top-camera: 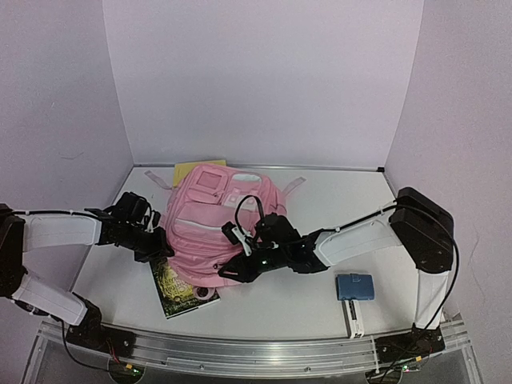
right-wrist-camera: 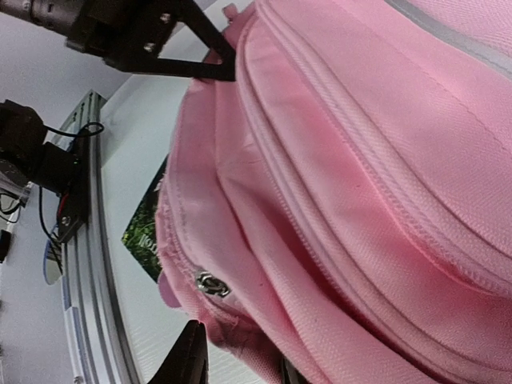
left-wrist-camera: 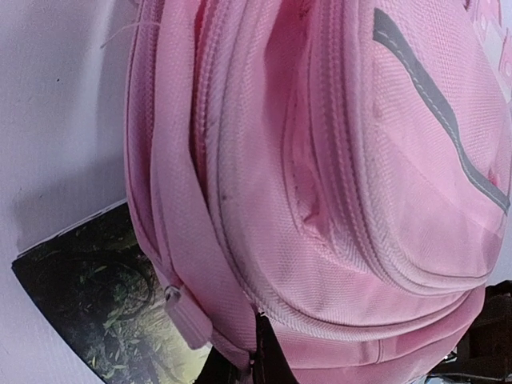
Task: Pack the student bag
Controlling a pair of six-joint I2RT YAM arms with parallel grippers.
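Observation:
The pink backpack (top-camera: 212, 208) lies at the centre-left of the table, its front edge lapping over a dark green and yellow book (top-camera: 172, 296). At the bag's left front corner, my left gripper (top-camera: 165, 251) is shut; in the left wrist view its fingers (left-wrist-camera: 272, 356) pinch pink fabric near a zipper pull (left-wrist-camera: 188, 316). My right gripper (top-camera: 224, 274) is at the bag's front edge. The right wrist view shows its fingers (right-wrist-camera: 190, 356) apart, with a pink edge (right-wrist-camera: 240, 340) running between them; part of one finger is behind the fabric.
A blue wallet-like item (top-camera: 355, 286) and a slim white box (top-camera: 353, 320) lie at the right front. Something flat and yellow (top-camera: 186, 170) pokes out behind the bag. The table's right rear is bare, and a metal rail (top-camera: 264, 350) runs along the front.

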